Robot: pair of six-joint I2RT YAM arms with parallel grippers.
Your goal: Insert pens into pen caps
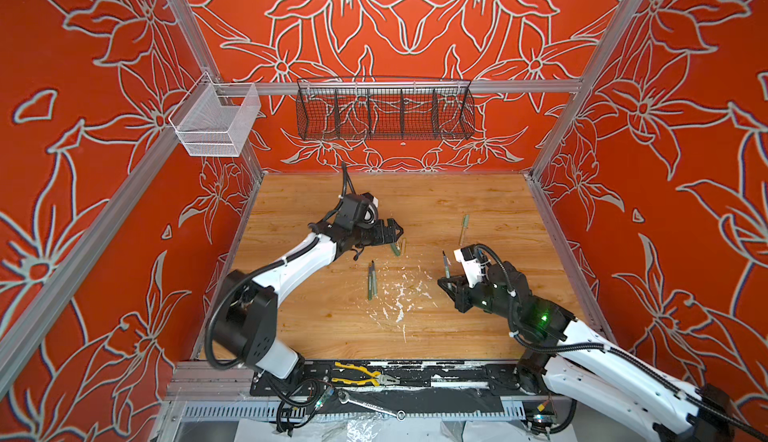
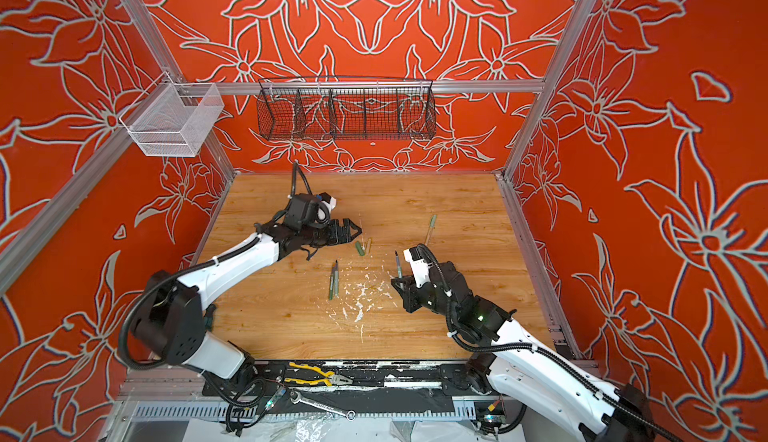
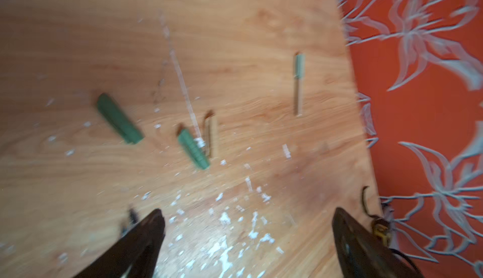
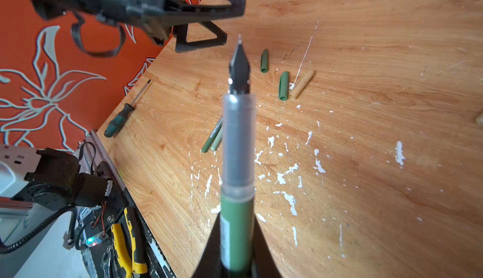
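Note:
An uncapped pen (image 4: 238,147) with a clear section and green barrel stands tip-up in my right gripper (image 1: 449,283), which is shut on its lower part. My left gripper hovers over the table, open and empty, apart from the pen. Below it lie two dark green caps, one farther left (image 3: 119,118) and one nearer the middle (image 3: 193,148). A tan cap (image 3: 213,136) rests beside the second. Two more pens (image 1: 372,280) lie side by side at the middle of the table. At the right, a tan-and-green pen (image 1: 464,228) lies on the wood.
White scuffs (image 1: 400,298) mark the table's middle. A screwdriver (image 4: 119,118) lies at the left edge in the right wrist view. Yellow pliers (image 1: 360,374) and a wrench (image 1: 372,405) sit beyond the front edge. The back of the table is clear.

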